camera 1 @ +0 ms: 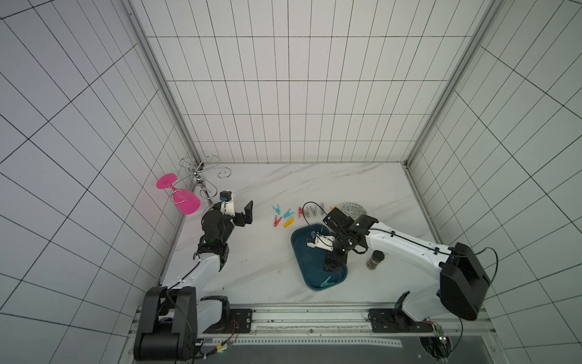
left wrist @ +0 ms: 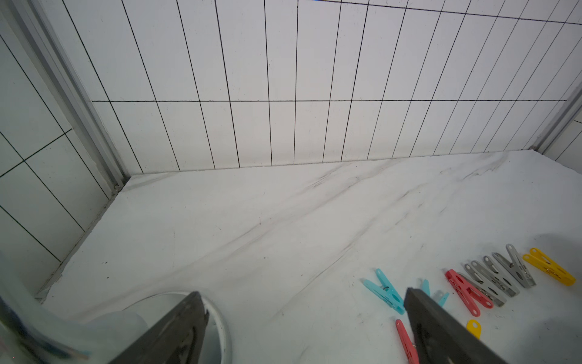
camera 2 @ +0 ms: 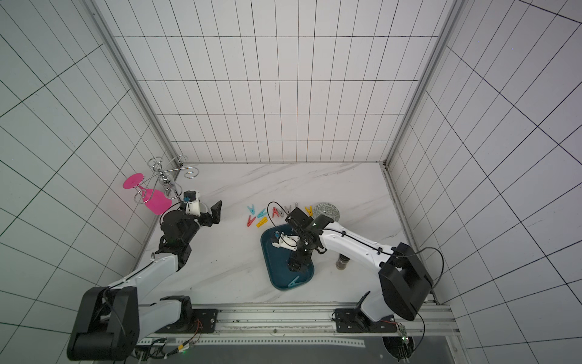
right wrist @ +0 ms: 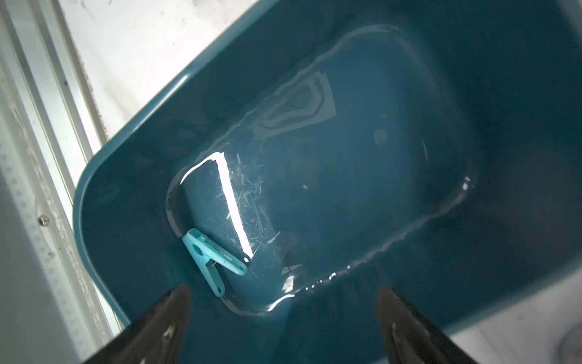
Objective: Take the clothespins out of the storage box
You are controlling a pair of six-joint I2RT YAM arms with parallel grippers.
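Note:
One light-blue clothespin (right wrist: 209, 257) lies in a corner of the dark teal storage box (camera 1: 296, 251), at the end nearest the table's front edge. Over the box hangs my right gripper, open and empty, its fingers apart above the box; the clothespin is below, closer to its left finger. Outside, behind the box, several red, blue, yellow and grey clothespins (left wrist: 500, 273) are spread on the table. My left gripper stands open over the left of the table, nothing between its fingers.
A metal rack with a pink goblet (camera 1: 186, 201) stands at the back left. A black-capped jar (camera 1: 376, 259) sits right of the box, and a round patterned dish (camera 1: 353, 210) behind it. Table room between left arm and box is clear.

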